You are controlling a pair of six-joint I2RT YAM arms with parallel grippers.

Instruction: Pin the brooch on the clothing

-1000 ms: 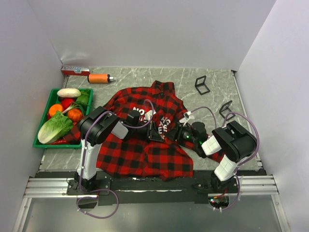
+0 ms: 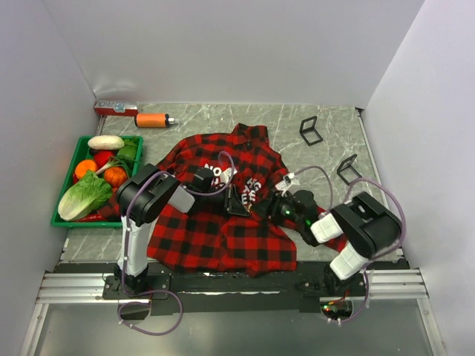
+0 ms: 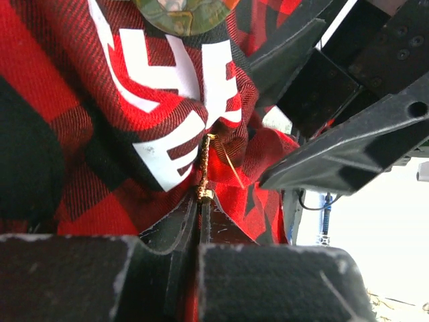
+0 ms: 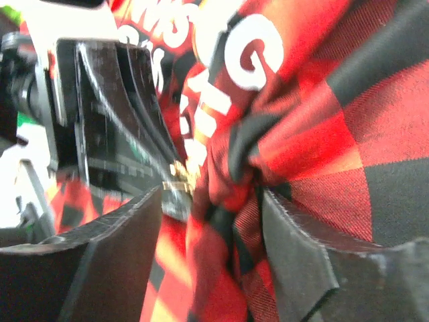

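The red and black plaid shirt lies spread over the table, white lettering on its front. A gold brooch is clamped at its lower end by my left gripper; its thin pin stands swung out against a cloth fold. Whether the pin passes through the fabric cannot be told. Just right of it, my right gripper has its fingers apart, with a bunched fold of shirt between the fingers. In the top view the left gripper and right gripper sit close together.
A round greenish disc lies on the shirt near the lettering. The green basket of vegetables stands at the left, an orange bottle behind. Two black frames occupy the right side. Clear table shows along the back.
My right arm has shifted slightly toward the front and right, and its gripper is blurred with motion. The left arm appears still, keeping its hold on the brooch.
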